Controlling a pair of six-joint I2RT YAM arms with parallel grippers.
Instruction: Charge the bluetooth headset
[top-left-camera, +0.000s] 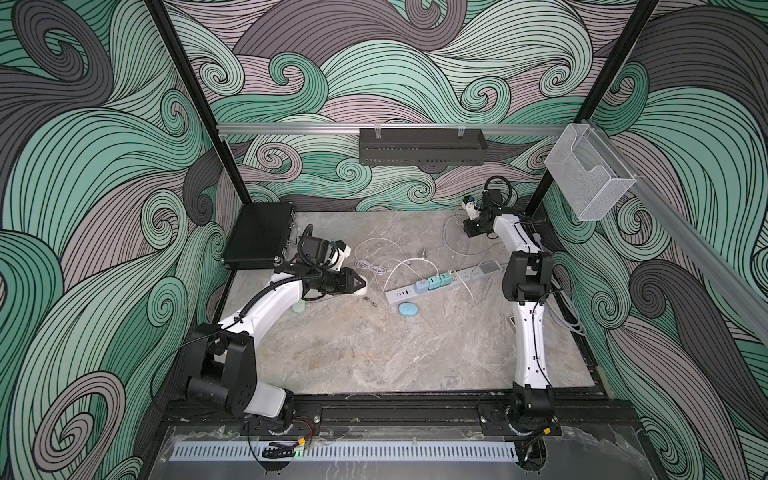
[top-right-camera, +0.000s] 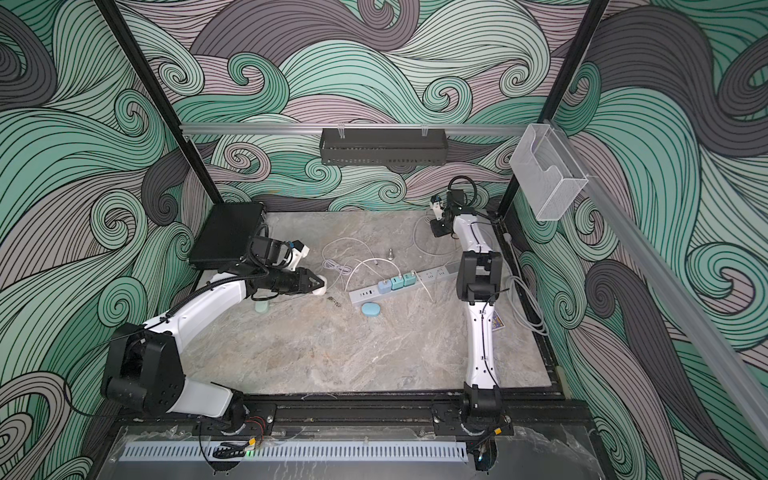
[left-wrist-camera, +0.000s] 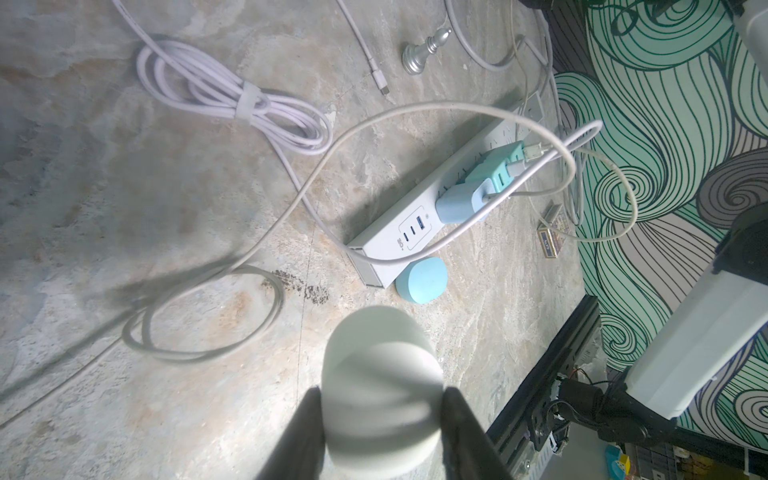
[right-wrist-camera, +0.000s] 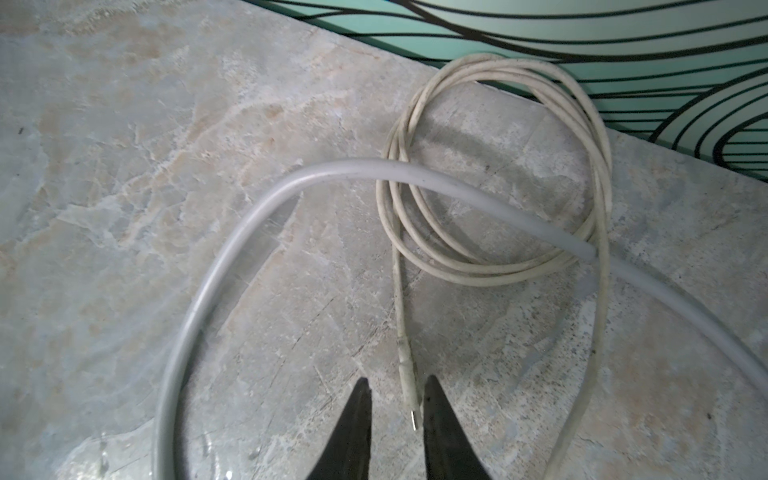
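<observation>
A rounded white case (left-wrist-camera: 382, 384), which looks like the headset's case, is held above the table by my left gripper, shut on its sides. From above, this case (top-left-camera: 361, 285) shows at the tips of the left gripper (top-left-camera: 353, 281), left of the power strip. At the back right, my right gripper is part open and points down at the table. A pale cable (right-wrist-camera: 400, 304) ends in a metal-tipped plug (right-wrist-camera: 408, 380), which appears between the right fingertips; contact cannot be made out. The rest of that cable lies coiled against the wall.
A thick grey cord (right-wrist-camera: 232, 240) arches across the right wrist view. The power strip (left-wrist-camera: 392, 232) carries several plugged-in adapters, with a light-blue case (left-wrist-camera: 422, 280) beside its near end. A bundled white cable (left-wrist-camera: 240, 100) lies farther back. Front table is largely clear.
</observation>
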